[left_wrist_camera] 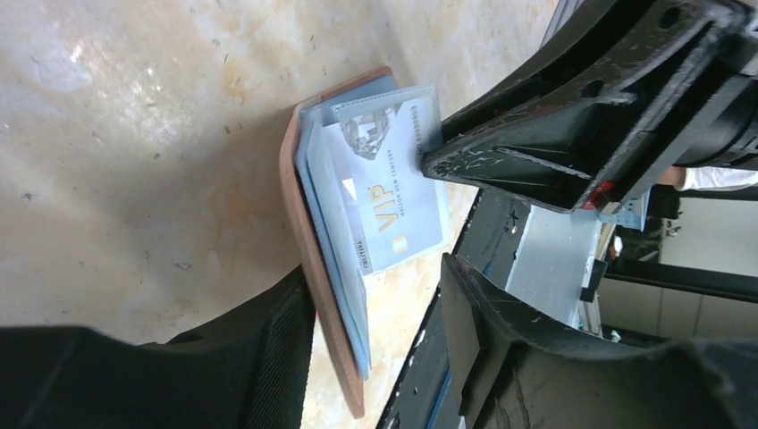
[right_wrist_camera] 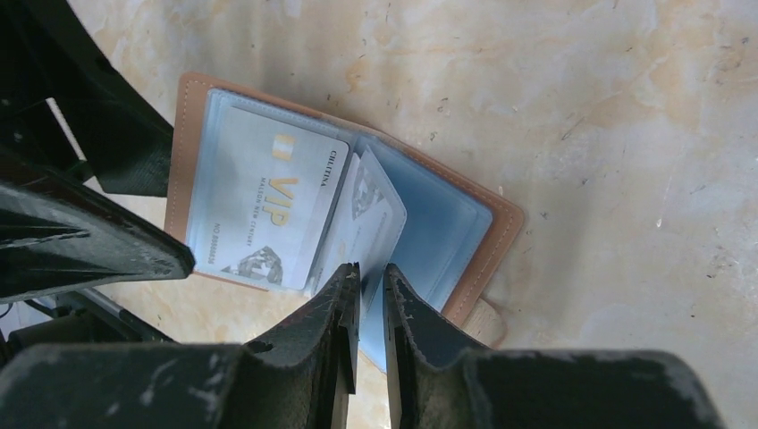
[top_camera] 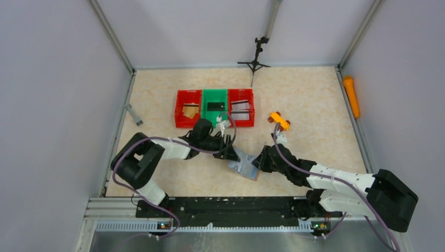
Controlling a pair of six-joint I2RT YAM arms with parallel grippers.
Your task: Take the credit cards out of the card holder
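Observation:
The card holder is held opened out above the table, a tan cover (right_wrist_camera: 501, 234) with blue-clear sleeves. One sleeve with a white VIP card (right_wrist_camera: 271, 201) faces up on the left side in the right wrist view. Beside it, a lifted clear sleeve (right_wrist_camera: 383, 198) with another white card is pinched at its edge by my right gripper, which is shut on it. In the left wrist view this raised leaf shows its VIP card (left_wrist_camera: 391, 183). My left gripper is open, its fingers apart on either side of the holder's near end.
Red and green bins (top_camera: 214, 95) with cards and other items stand behind the holder. A yellow toy car (top_camera: 279, 121) sits at the back right. Table space is clear at far left and right; the black front edge (top_camera: 236, 205) is close.

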